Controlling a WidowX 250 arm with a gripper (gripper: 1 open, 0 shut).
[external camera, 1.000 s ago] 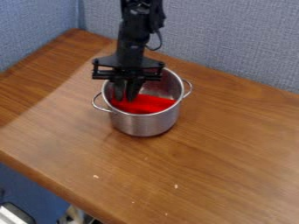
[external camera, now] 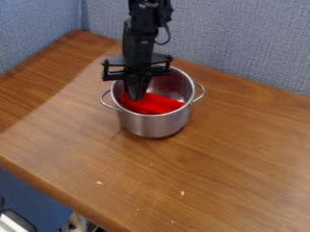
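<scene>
A steel pot point(external camera: 154, 122) with two loop handles stands on the wooden table. Red material point(external camera: 161, 104) lies inside it, its exact shape unclear. The black gripper point(external camera: 136, 93) reaches down from above into the pot, over the red material; its fingertips are small and dark, and whether anything is between them is not clear.
The wooden table point(external camera: 230, 172) is bare around the pot, with most free room at right and front. Blue padded walls point(external camera: 242, 50) run along the back. A table edge drops off at the lower left.
The gripper has shifted slightly rightward within the pot over the last second. The red material looks somewhat rearranged, and the pot has moved marginally.
</scene>
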